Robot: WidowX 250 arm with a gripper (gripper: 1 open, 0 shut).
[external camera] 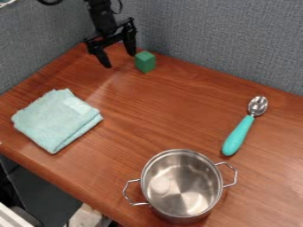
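My black gripper (117,55) hangs at the back left of the wooden table, its fingers open with nothing between them. Just to its right a green block (145,62) sits on the wood, apart from the fingers.
A folded pale cloth (56,120) lies at the left, a steel pot (182,186) with two handles at the front, a spoon with a teal handle (238,135) at the right. The middle of the table (154,111) is clear. Grey walls close off the back and left.
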